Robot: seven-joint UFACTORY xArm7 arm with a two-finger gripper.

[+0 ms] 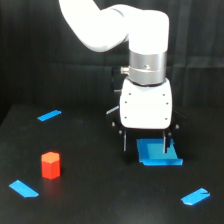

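Observation:
My white gripper (145, 146) hangs over the right half of the dark table, its two thin fingers spread apart. Part of the blue square shows between them. Partly behind its right finger is a blue square (158, 159), lighter in the middle. Whether the fingers touch it cannot be told from this view. Well away to the left, a red block (51, 165) stands alone on the table.
Blue strips lie on the table at the back left (49, 115), front left (23, 188) and front right (195, 197). Between the red block and the blue square the dark surface is clear.

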